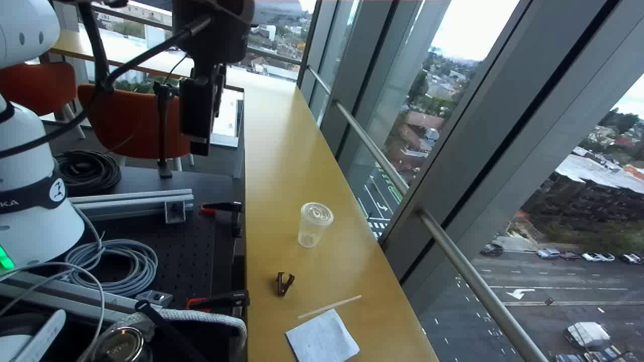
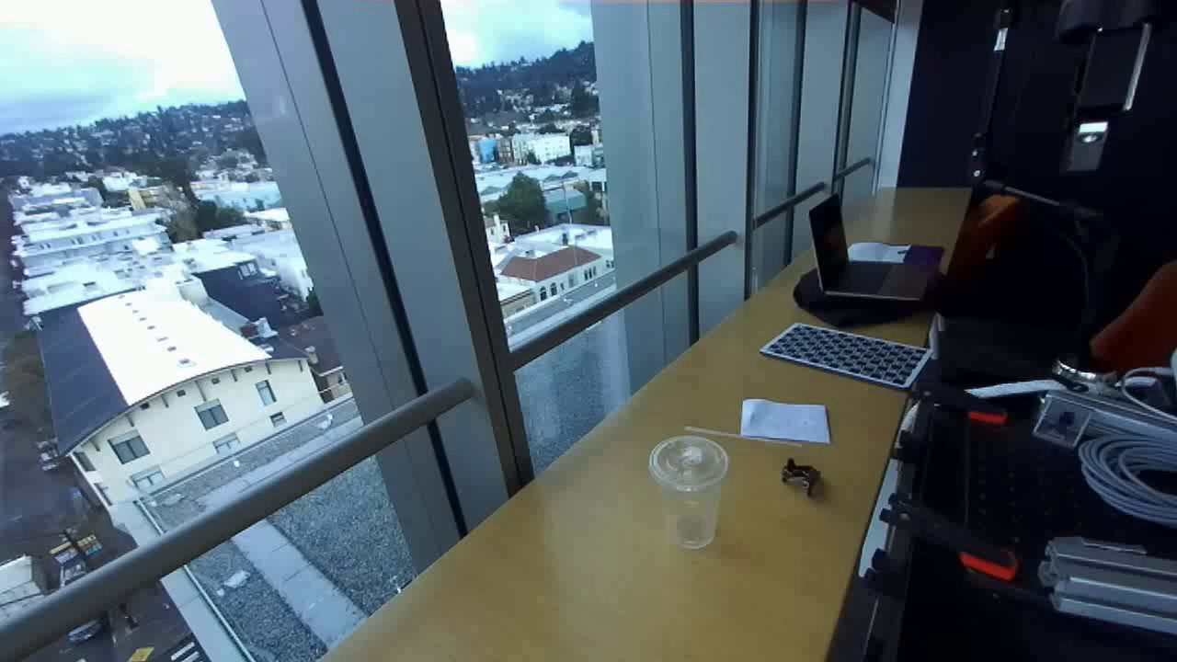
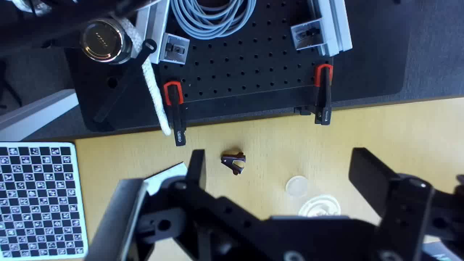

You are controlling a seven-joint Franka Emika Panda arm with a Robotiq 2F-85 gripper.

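My gripper is open, its two black fingers wide apart with nothing held between them. From the side, the gripper hangs high above the dark cart, left of the wooden table. A clear plastic cup with a lid stands upright on the table; in the wrist view the cup's lid is partly hidden by the gripper body. A small dark brown staple remover lies on the wood nearby. Beside it rest a thin straw and a folded white paper.
Clamps with red parts grip the edge of the cart's black board, beside the table. A checkered board and a laptop occupy one end of the table. Windows with a metal rail border its other side. Beyond the cup, the tabletop is bare.
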